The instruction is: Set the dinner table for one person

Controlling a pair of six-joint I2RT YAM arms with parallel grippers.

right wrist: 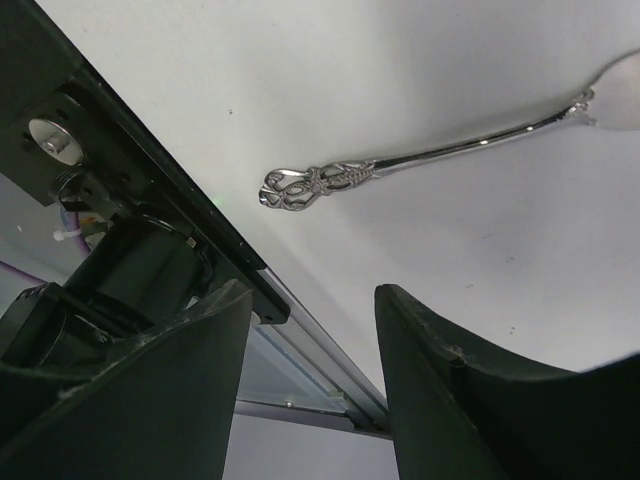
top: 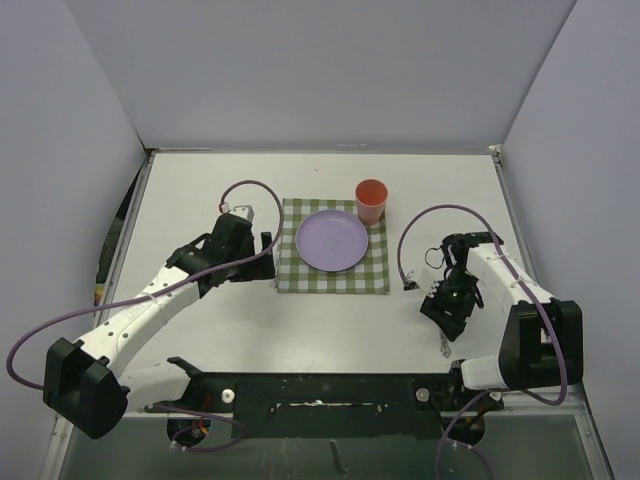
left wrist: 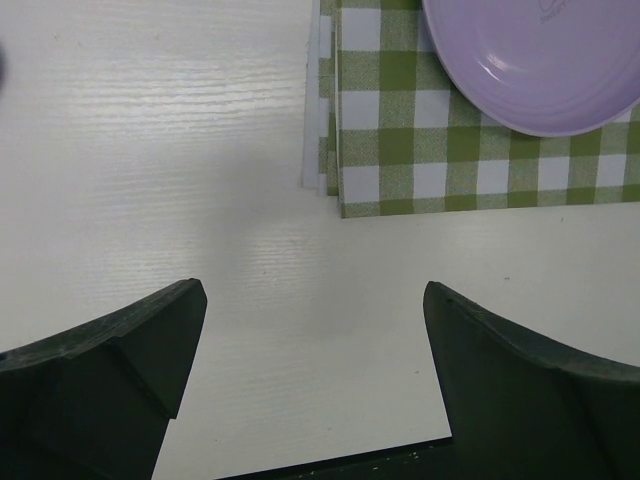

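A purple plate [top: 332, 240] lies on the green-and-white checked cloth [top: 310, 283], and a red cup [top: 371, 200] is at the cloth's back right corner. To the right lies a silver spoon-like utensil with an ornate handle [right wrist: 318, 183]; its broad end runs out of the right wrist view. My right gripper is over the handle's end, part open with nothing between its fingers. In the top view the right gripper [top: 446, 322] hides most of the utensil. Left of the cloth, my left gripper stands open and empty.
The table's dark front edge [right wrist: 165, 165] and a metal rail [right wrist: 330, 345] run close beside the right gripper. Bare white tabletop [top: 320, 335] lies in front of the cloth, and more is free at the back left.
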